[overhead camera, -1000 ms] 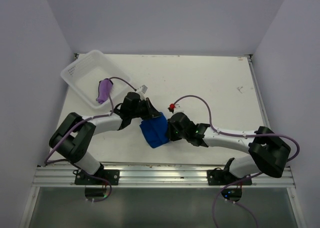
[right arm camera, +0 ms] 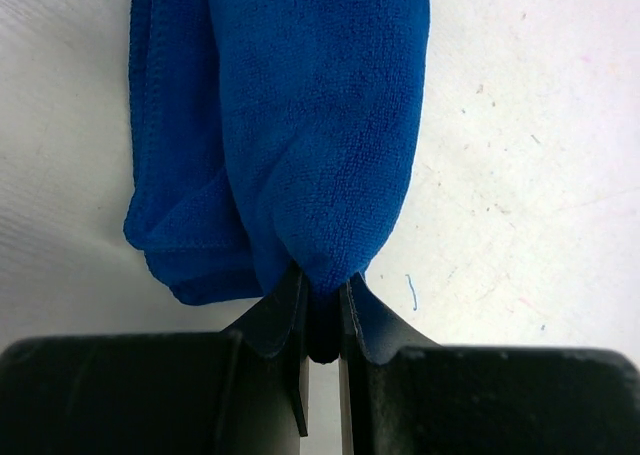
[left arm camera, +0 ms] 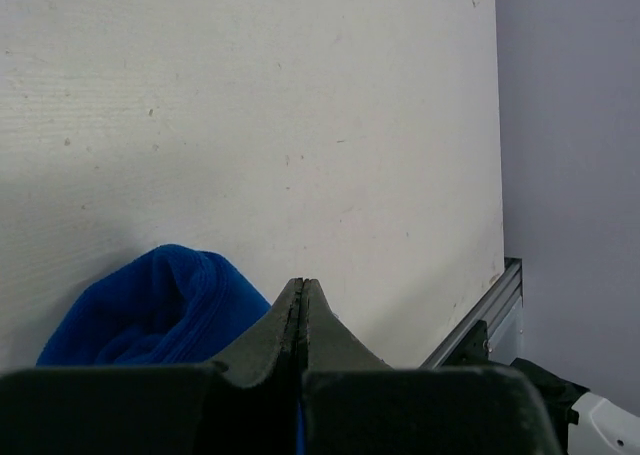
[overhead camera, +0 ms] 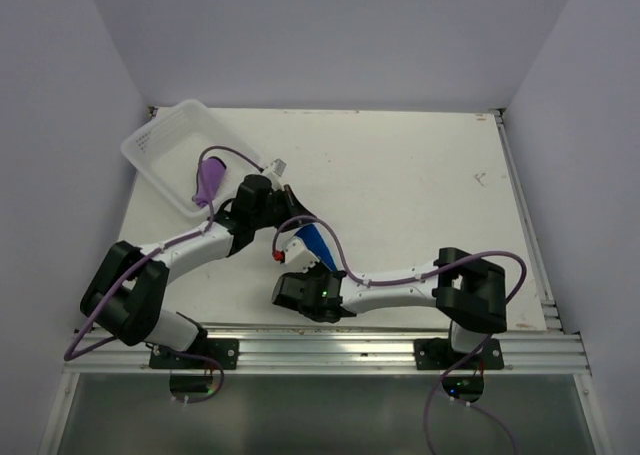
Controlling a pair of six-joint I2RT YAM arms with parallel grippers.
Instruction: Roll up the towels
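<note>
The blue towel (overhead camera: 316,243) lies folded lengthwise at the table's front centre, mostly covered by my right arm in the top view. In the right wrist view, my right gripper is shut on a pinched end of the blue towel (right arm camera: 325,115); a flatter layer lies to the left of the raised fold. My left gripper is shut at the towel's far end, with no cloth visible between its fingertips. A bunched loop of the towel (left arm camera: 150,305) shows left of those fingertips. Top view hides the right fingertips.
A white basket (overhead camera: 157,155) stands at the back left with a rolled purple towel (overhead camera: 210,179) in it. The white table (overhead camera: 420,185) is clear at the centre back and right. Both arms reach in close together over the towel.
My right gripper has moved leftward and toward the front edge, over the towel, hiding more of it. The left arm has shifted only slightly, and its gripper stays at the towel's far end.
</note>
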